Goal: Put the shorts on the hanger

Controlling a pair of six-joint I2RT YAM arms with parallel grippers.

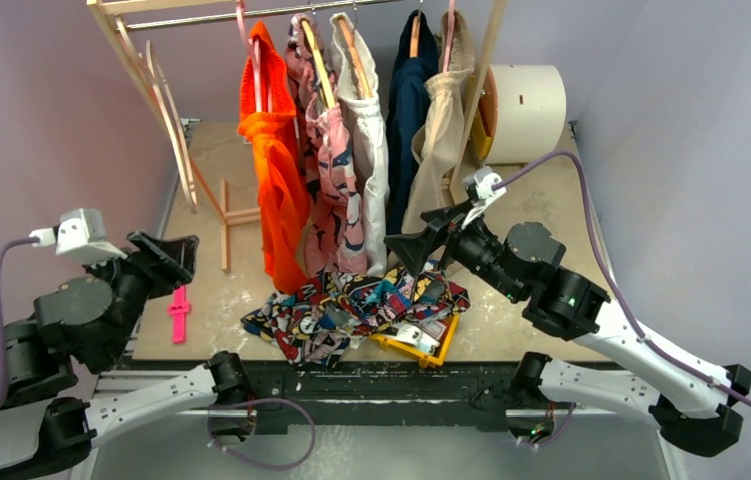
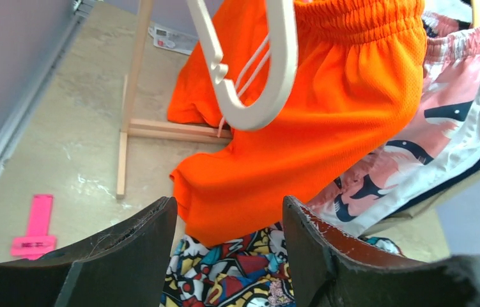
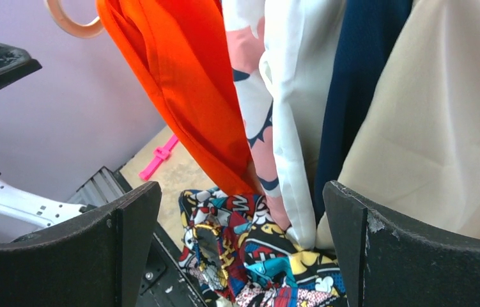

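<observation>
Patterned multicolour shorts [image 1: 351, 308] lie crumpled at the table's front middle, partly over a yellow bin. Off to their left, above the table, my left gripper [image 1: 189, 262] hangs with its fingers apart and nothing between them. In the left wrist view a pale hanger [image 2: 259, 109] looms close at the top, in front of orange shorts [image 2: 314, 141]. My right gripper [image 1: 396, 245] is open just above the patterned shorts, near the hanging beige pair. The right wrist view shows the patterned shorts [image 3: 269, 256] below and between its spread fingers.
Orange, pink, white, navy [image 1: 408, 130] and beige shorts [image 1: 441, 130] hang from the rack's rail [image 1: 281, 12]. Empty hangers [image 1: 173, 125] hang at the rack's left. A pink strap [image 1: 179, 315] lies at left; a white drum [image 1: 526, 112] stands back right. The yellow bin [image 1: 441, 345] sits in front.
</observation>
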